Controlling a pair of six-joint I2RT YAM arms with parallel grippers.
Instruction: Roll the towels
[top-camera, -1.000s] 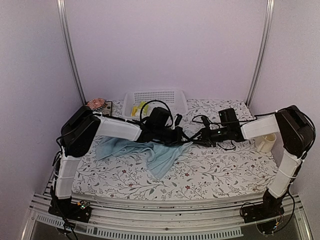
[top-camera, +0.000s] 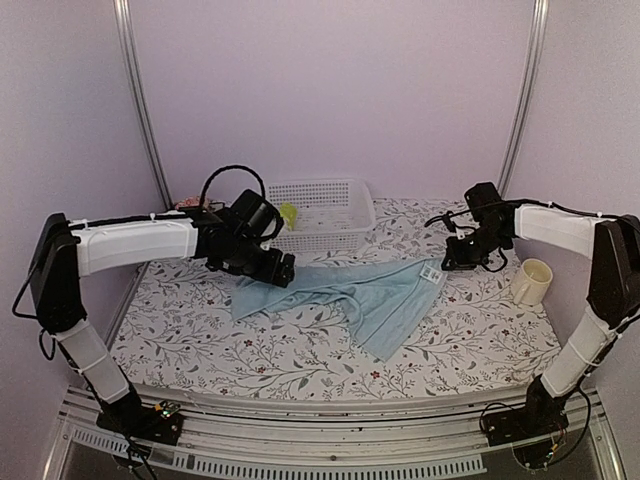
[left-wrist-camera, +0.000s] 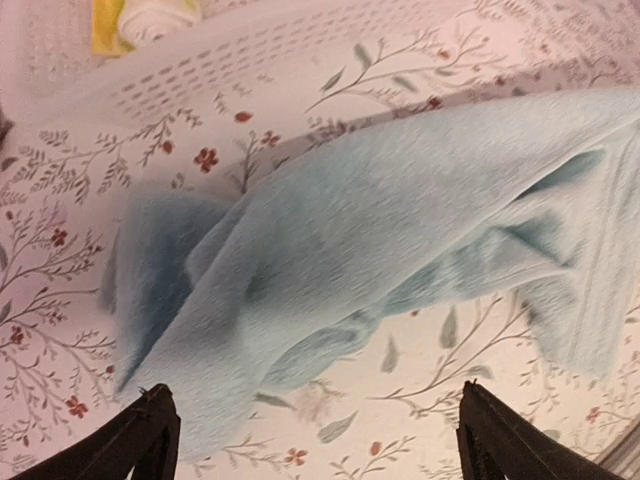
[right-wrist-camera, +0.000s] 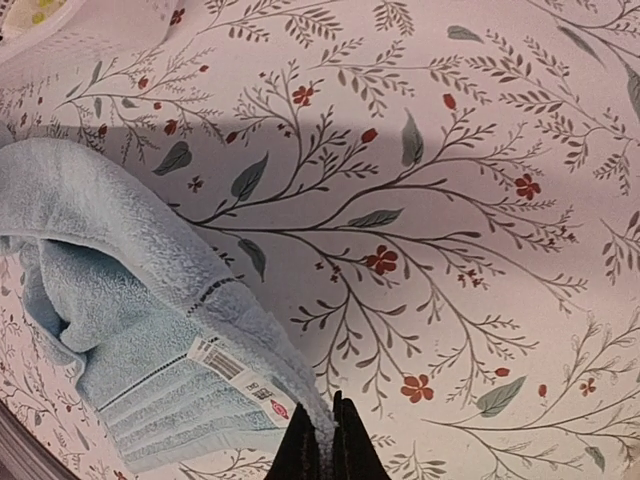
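A light blue towel (top-camera: 385, 310) lies crumpled and stretched across the patterned table, with a folded band along its back edge and a white label near its right end. My right gripper is shut on that right end, which rises toward it in the top view. My left gripper (top-camera: 280, 268) is open above the towel's left part; in the left wrist view its dark fingers (left-wrist-camera: 130, 440) frame the loose folds, with nothing held between them.
A white basket (top-camera: 325, 215) with yellow items stands behind the towel. A beige mug (top-camera: 531, 283) is at the right edge. The front of the table (top-camera: 250, 365) is clear.
My right gripper has pulled the towel's end rightward, shifting the whole towel right. My left gripper has moved away from that end to above the left part and is open.
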